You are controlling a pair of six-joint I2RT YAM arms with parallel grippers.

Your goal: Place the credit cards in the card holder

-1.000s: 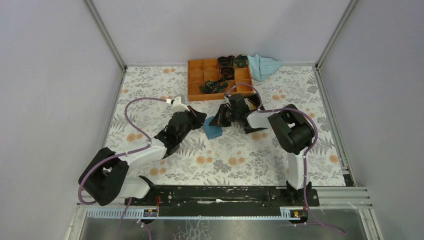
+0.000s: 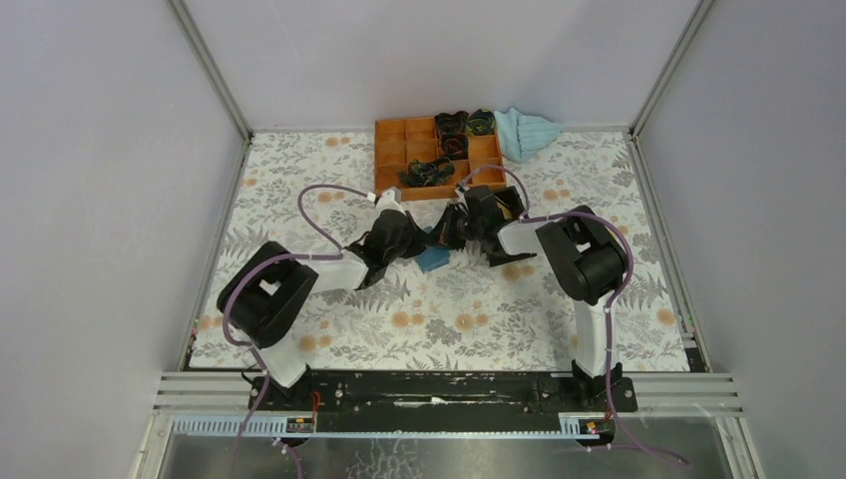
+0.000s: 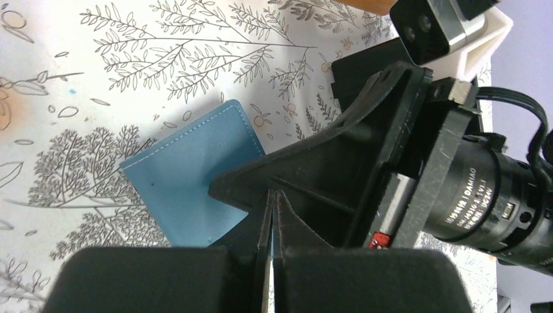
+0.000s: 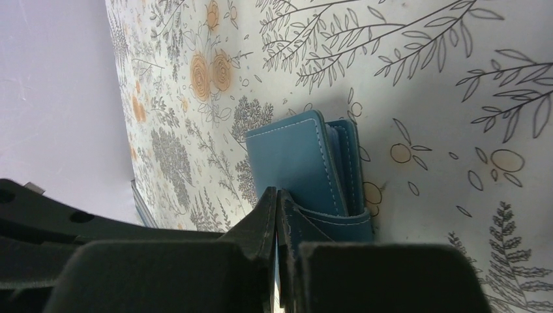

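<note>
The blue stitched card holder [image 2: 433, 260] lies on the patterned table between my two grippers. Over its left side, the left gripper [image 2: 423, 240] is shut, and nothing shows between its fingertips in the left wrist view. From the opposite side the right gripper [image 2: 442, 239] reaches over the holder, also shut. The right wrist view shows the card holder [image 4: 290, 156] with its layers parted at one edge and a pale sliver in the gap; whether that is a card, I cannot tell. The fingertips hide part of the holder, and contact with it is unclear.
An orange compartment tray [image 2: 390, 158] with dark bundled items stands at the back, a light-blue cloth [image 2: 526, 134] at its right. A black object [image 2: 512, 202] lies partly under the right arm. The front of the table is clear.
My left gripper has moved right, up to the holder and the other gripper. The holder and the right gripper have shifted slightly to the right.
</note>
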